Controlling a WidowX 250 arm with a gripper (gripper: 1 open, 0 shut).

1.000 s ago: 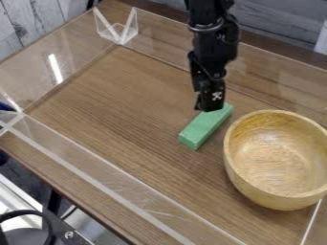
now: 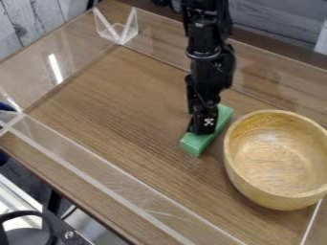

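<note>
My black gripper (image 2: 205, 117) hangs low over a green oblong block (image 2: 196, 143), its fingertips at or just over the block's upper part. The gripper is open; whether the fingers touch the block cannot be told. A beige round bowl (image 2: 274, 182) sits just right of the block, close to it.
The wooden table (image 2: 102, 144) is mostly clear to the left and front. A clear plastic holder (image 2: 117, 29) stands at the back left. Transparent strips cross the left part of the table, and black cables lie at the bottom left corner.
My gripper has come down and toward the front, onto or just above the green block, which it now partly hides. The bowl stays in place.
</note>
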